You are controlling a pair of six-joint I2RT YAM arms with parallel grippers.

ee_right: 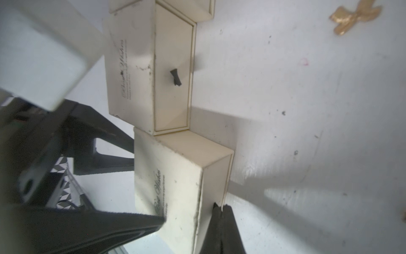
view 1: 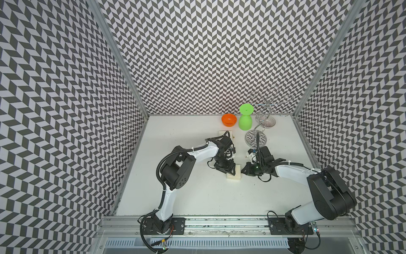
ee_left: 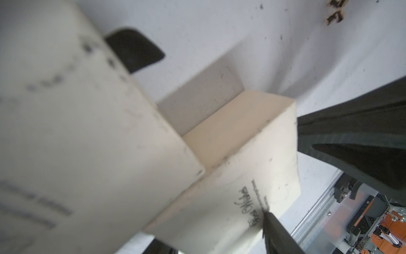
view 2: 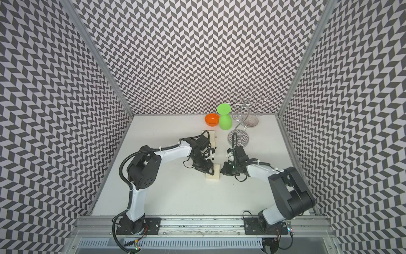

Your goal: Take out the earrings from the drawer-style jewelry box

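Observation:
A cream jewelry box (ee_right: 169, 186) with printed lettering stands on the white table. My left gripper is shut on it, one finger on either side. At the drawer front, my right gripper is shut, its fingertips together against the lower part of that face. A dark bit, perhaps the pull tab, shows just at the tips; whether it is pinched between them I cannot tell. That drawer looks closed, and its inside is hidden. In the top left view the right gripper is just right of the box. No earrings can be seen inside a box.
A second cream box (ee_right: 131, 63) with a black pull tab (ee_right: 176, 77) touches the held one. Beyond it shows part of another box (ee_right: 203, 8). A gold bow-shaped piece (ee_right: 357, 16) lies on the table. Behind are an orange bowl (view 1: 229, 120) and green vase-like object (view 1: 245, 119).

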